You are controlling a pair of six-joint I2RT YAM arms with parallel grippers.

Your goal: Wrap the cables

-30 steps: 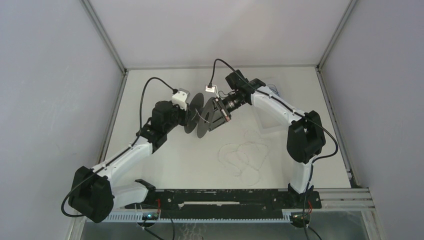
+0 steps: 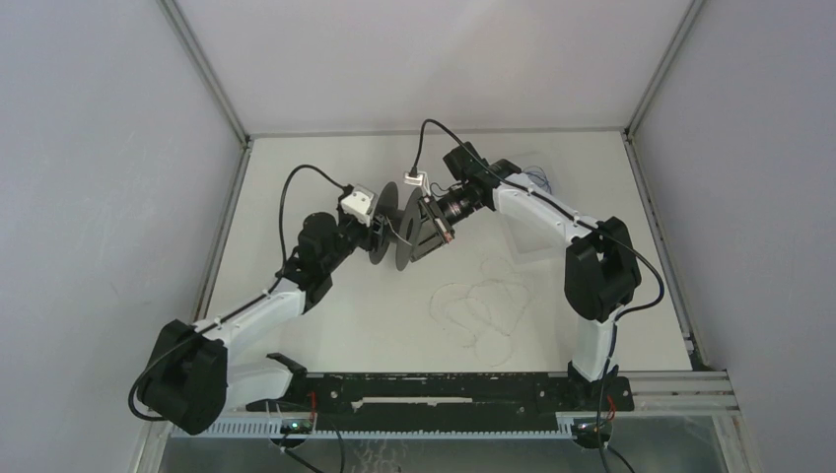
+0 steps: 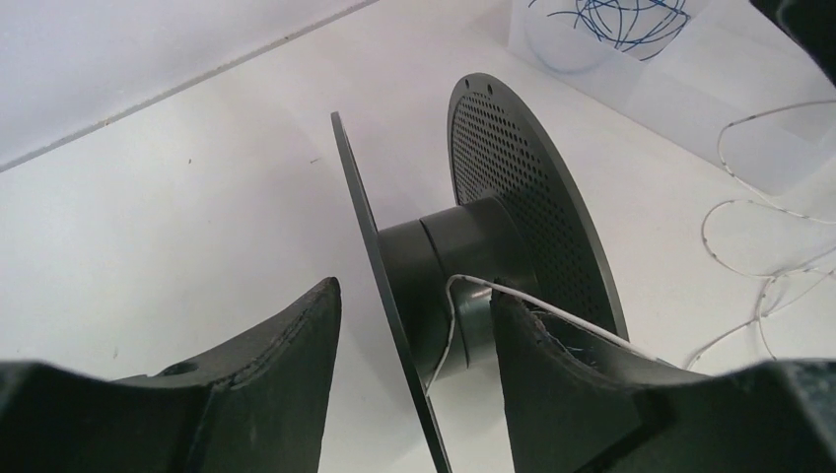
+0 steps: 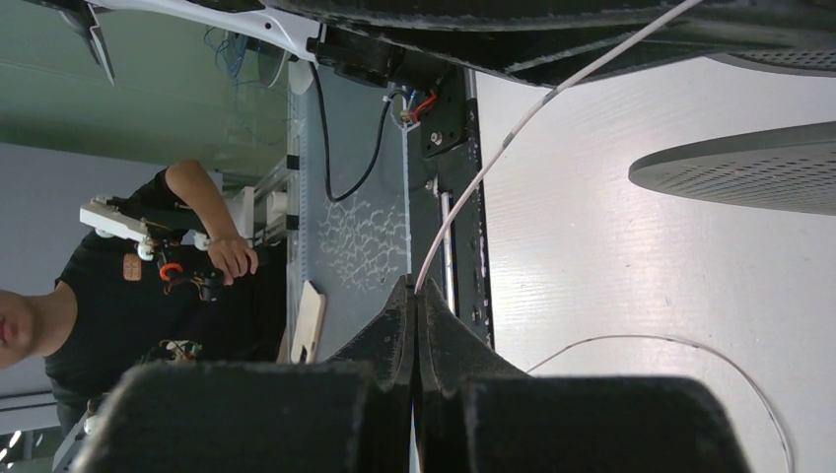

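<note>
A dark spool (image 3: 483,232) with two round flanges stands on the table between my arms. The pale cable (image 3: 552,308) runs over its core and through the gap between the flanges. In the left wrist view my left gripper stands open, one finger on each side of the near flange (image 3: 380,266); whether either touches it I cannot tell. My right gripper is shut on the cable (image 4: 478,177), which curves slackly from its fingertips toward the top of the right wrist view.
Loose cable (image 2: 478,305) lies in loops on the front right of the table. A clear bin (image 2: 532,236) with blue wire (image 3: 631,22) stands at the right, partly behind the right arm. The table's left side is free.
My left gripper has moved slightly right and toward the front, closer in over the spool's left flange. The spool has shifted a little right. The right arm has barely moved.
</note>
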